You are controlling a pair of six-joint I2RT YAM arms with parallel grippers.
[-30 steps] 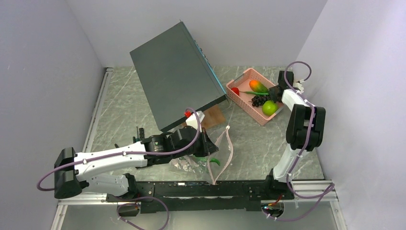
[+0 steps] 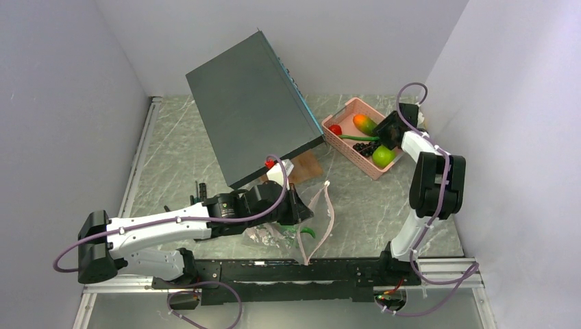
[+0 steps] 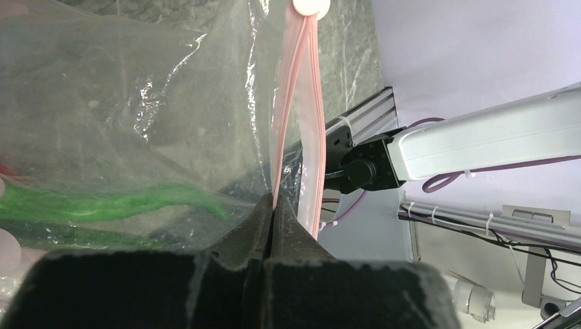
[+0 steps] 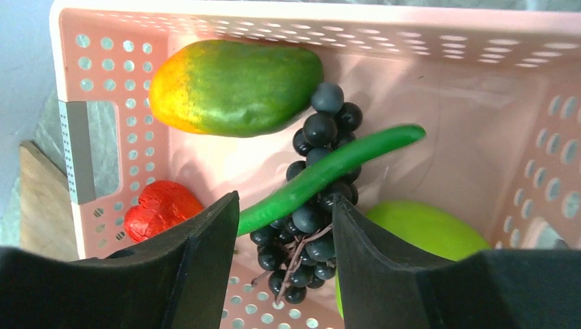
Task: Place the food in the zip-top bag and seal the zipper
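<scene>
The zip top bag point(image 3: 137, 103) lies at the front centre, a green item point(image 3: 103, 204) inside. My left gripper is shut at the pink zipper point(image 3: 312, 130), pinching the bag's edge. My right gripper hangs open over the pink basket point(image 4: 479, 103), which holds a mango point(image 4: 233, 86), red pepper point(image 4: 157, 212), long green vegetable point(image 4: 308, 178), grapes point(image 4: 315, 250) and a green fruit point(image 4: 425, 233). The green vegetable lies across the grapes, between and beyond my right fingertips.
A large dark panel point(image 2: 250, 103) stands tilted at back centre, with a wooden board point(image 2: 308, 164) by its lower edge. Bare table point(image 2: 363, 212) lies between bag and basket. Walls enclose the sides and back.
My right gripper has shifted slightly leftward and upward in the top view over the basket; the basket has shifted slightly left. The left arm is still.
</scene>
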